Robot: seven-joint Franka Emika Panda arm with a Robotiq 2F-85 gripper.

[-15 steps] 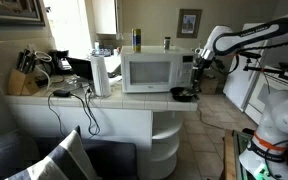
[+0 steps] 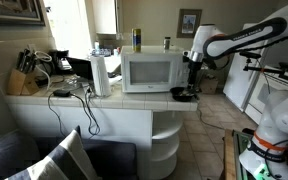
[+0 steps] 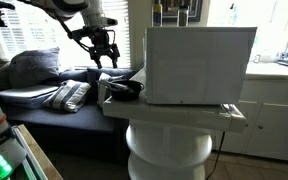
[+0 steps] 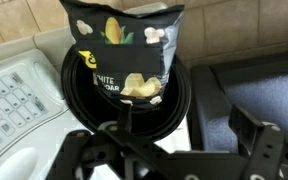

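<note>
A dark snack bag [image 4: 126, 55] with corn and popcorn pictures and the words "white cheddar" shows in the wrist view. It lies over the opening of a black round pan [image 4: 172, 116]. The pan [image 2: 184, 95] also appears on the counter's right end in exterior view 1, and the same pan [image 3: 126, 91] is beside the microwave in exterior view 2. My gripper is open, its fingers wide apart with nothing held between them. In exterior view 2 the gripper [image 3: 106, 64] hangs above the pan, clear of it.
The white microwave [image 2: 152, 72] stands close beside the pan, with a can [image 2: 137, 40] and a jar on top. A paper towel roll [image 2: 101, 77] and a knife block [image 2: 23, 81] are farther left. Below, a dark sofa [image 3: 79, 125] lies beside the counter.
My arm and gripper have moved a little to the left above the counter's right end since about a second ago. The counter objects look unmoved.
</note>
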